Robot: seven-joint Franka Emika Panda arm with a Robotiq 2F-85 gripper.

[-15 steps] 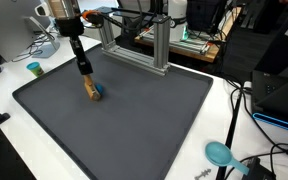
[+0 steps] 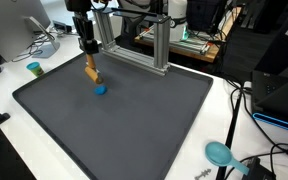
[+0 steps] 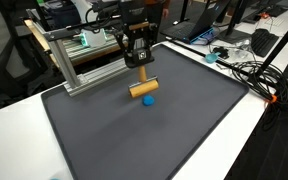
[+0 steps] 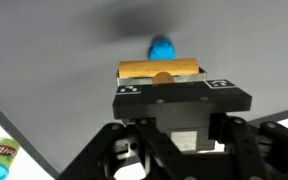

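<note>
A light wooden mallet hangs from my gripper point(image 3: 140, 62), its handle point(image 3: 142, 75) upright between the fingers and its cylindrical head point(image 3: 143, 89) at the bottom. In the first exterior view the mallet point(image 2: 92, 71) is at the far part of the dark board. A small blue object point(image 2: 101, 90) lies on the board close by. The second exterior view puts the blue object point(image 3: 149, 101) just in front of the mallet head, with a small gap. From the wrist, the blue object point(image 4: 162, 50) shows beyond the wooden head point(image 4: 157, 68). The head's exact height above the board is hard to judge.
The dark board point(image 2: 134, 125) is otherwise bare, with wide free room. A metal frame point(image 2: 152, 58) stands at its far edge. A green tub point(image 2: 35, 69) sits off the board to the left; a turquoise object point(image 2: 222, 155) lies on the white table.
The mallet was left beside the blue object, and has now moved back, farther from the camera. The blue object seems to stay put.
</note>
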